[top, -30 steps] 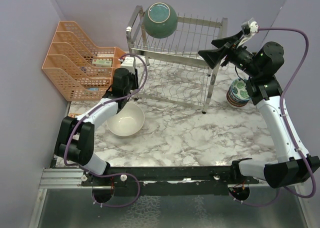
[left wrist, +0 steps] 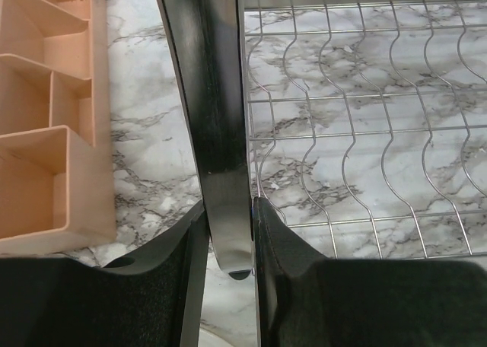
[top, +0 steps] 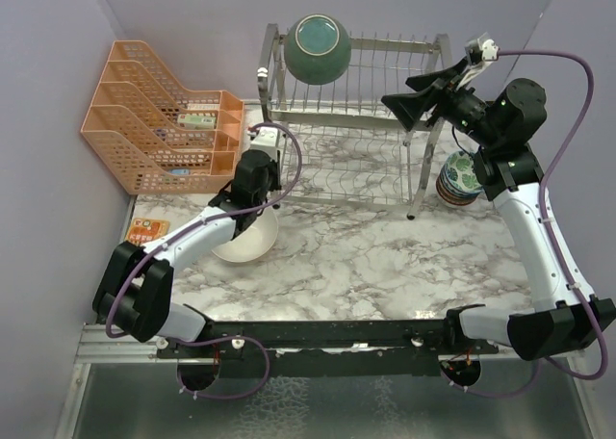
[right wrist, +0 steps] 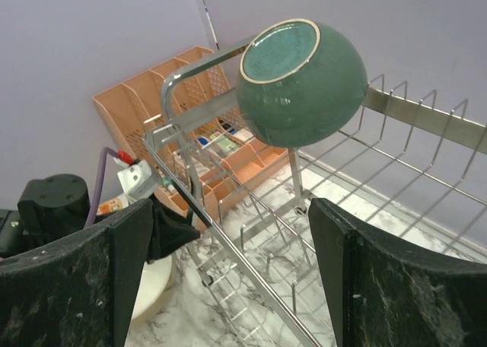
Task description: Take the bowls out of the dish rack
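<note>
A green bowl [top: 318,54] lies tipped on the upper tier of the metal dish rack [top: 356,122], also seen as the green bowl [right wrist: 301,96] in the right wrist view. My left gripper [top: 273,165] is shut on the rack's left metal post [left wrist: 209,96], which runs between its fingers. My right gripper [top: 414,102] hangs open over the rack's upper right, with nothing between its fingers. A cream bowl [top: 248,242] rests on the marble counter, partly behind the left arm.
An orange tiered organizer [top: 135,121] stands at the left wall. A stack of patterned bowls [top: 452,189] sits right of the rack, partly behind the right arm. The front middle of the counter [top: 375,266] is clear.
The rack has shifted right and slightly toward the front, with the green bowl on it and my left gripper moving along. The right arm has not moved.
</note>
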